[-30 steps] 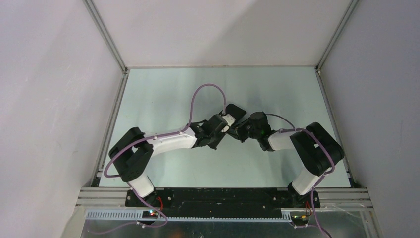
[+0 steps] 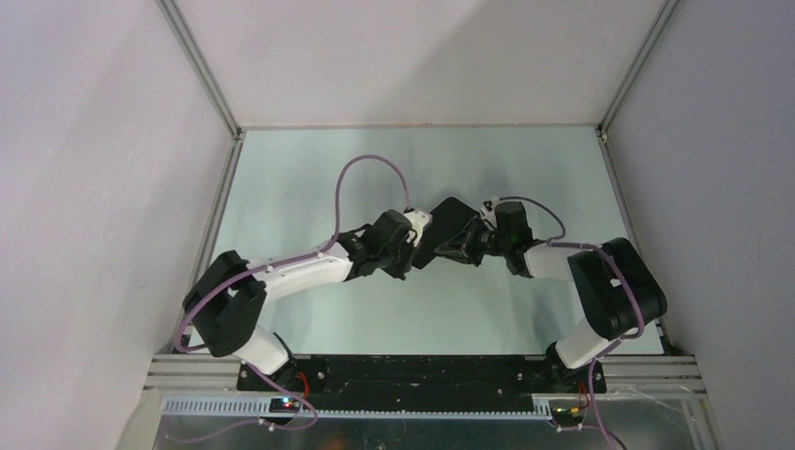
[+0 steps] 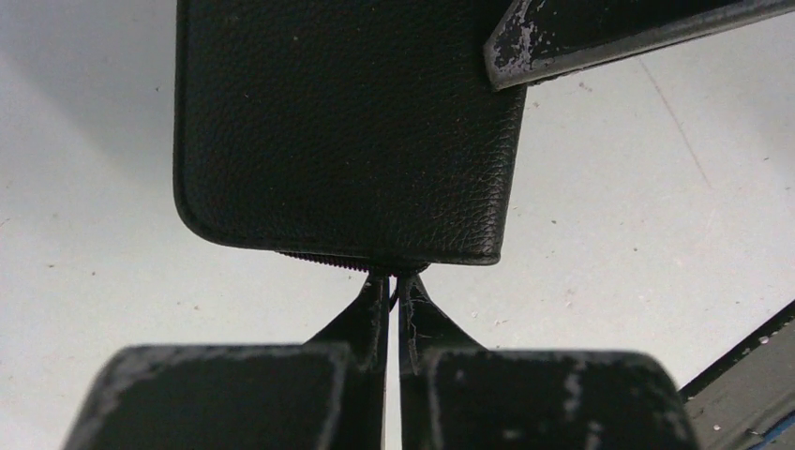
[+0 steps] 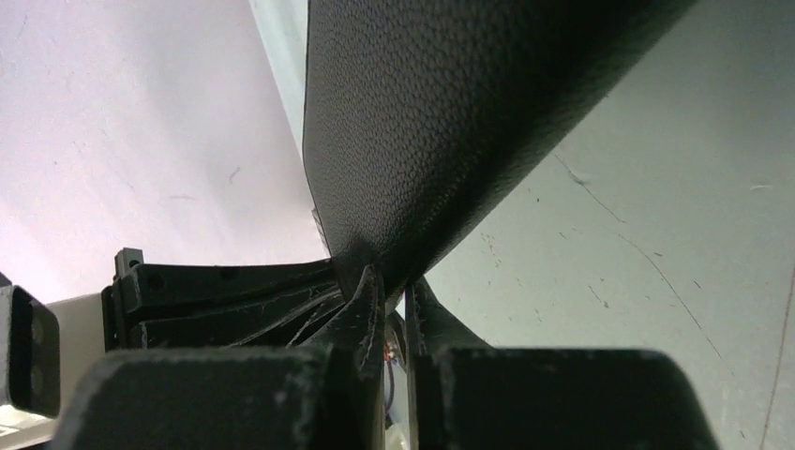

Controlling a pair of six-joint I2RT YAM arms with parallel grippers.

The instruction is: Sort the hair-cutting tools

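A black textured leather case (image 2: 448, 214) (image 3: 337, 122) (image 4: 450, 103) with a zipper (image 3: 319, 258) is held between the arms over the middle of the table. My left gripper is shut at the zipper's end, where a thin dark cord, likely the pull, shows at its fingertips. My right gripper is shut on the case's edge; in the left wrist view one of its fingers (image 3: 562, 37) lies across the case's top corner. The case's contents are hidden.
The pale table (image 2: 291, 169) is clear around the arms, bordered by walls at the back and sides. A dark strip (image 2: 422, 380) runs along the front edge. Purple cables arch over both arms.
My left gripper has moved left and my right gripper slightly up and right, drawing apart. More of the case shows between them in the top view.
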